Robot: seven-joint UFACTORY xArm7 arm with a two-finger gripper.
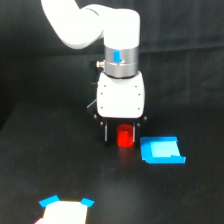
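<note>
A red block (125, 135) sits on the dark table near the middle of the camera view. My gripper (122, 133) is down at it, white body above and dark fingers hanging on either side. The fingers stand apart, with a gap showing between the left one and the block. Close to the block's right side is the other finger; whether it touches cannot be made out. The gripper's body is just above the block's top.
Right of the block lies a pale square edged in blue tape (162, 150). Another pale square with blue-taped corners (65, 212) shows at the bottom left. The dark table is otherwise clear.
</note>
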